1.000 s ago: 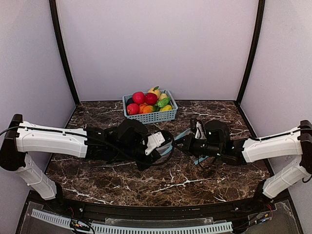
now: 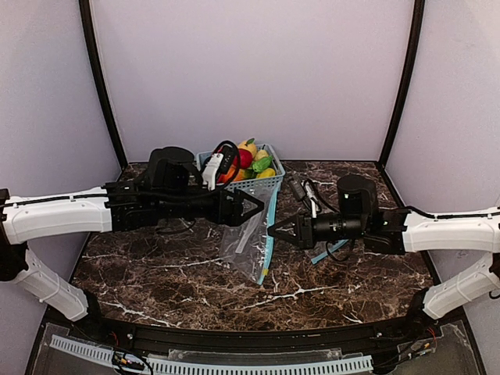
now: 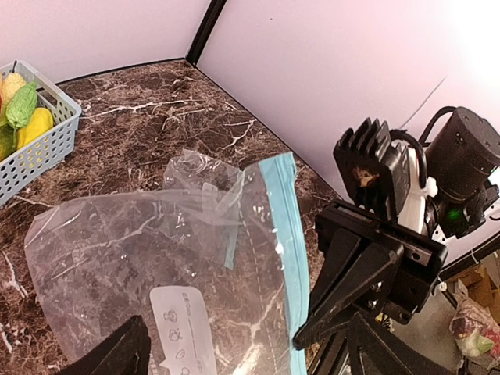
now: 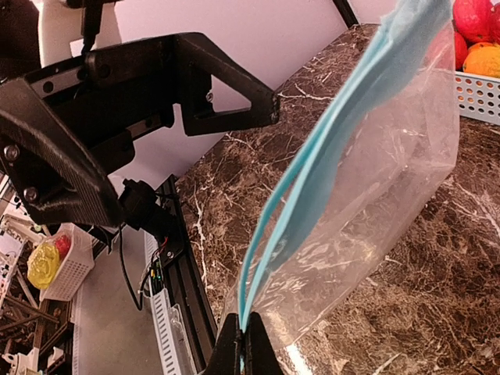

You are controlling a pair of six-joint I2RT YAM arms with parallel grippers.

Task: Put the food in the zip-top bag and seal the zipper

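A clear zip bag [image 2: 246, 242] with a light blue zipper strip [image 3: 284, 226] hangs between the grippers. My right gripper is shut on the zipper strip [image 4: 297, 203], holding the bag upright. My left gripper [image 2: 251, 207] is at the bag's upper left, open, with the bag's top edge beside it; in the left wrist view its fingertips sit low at both sides of the frame. The food, colourful fruit and vegetables [image 2: 244, 158], sits in a grey-blue basket [image 2: 269, 176] behind the bag.
Another clear bag with a blue strip [image 3: 230, 248] lies flat on the marble table [image 2: 156, 273] at the right, under the right arm. The table's front and left are mostly clear. Walls close off the back and sides.
Both grippers have risen toward the back, the left one more, and the bag now hangs taller and more upright between them, partly in front of the basket.
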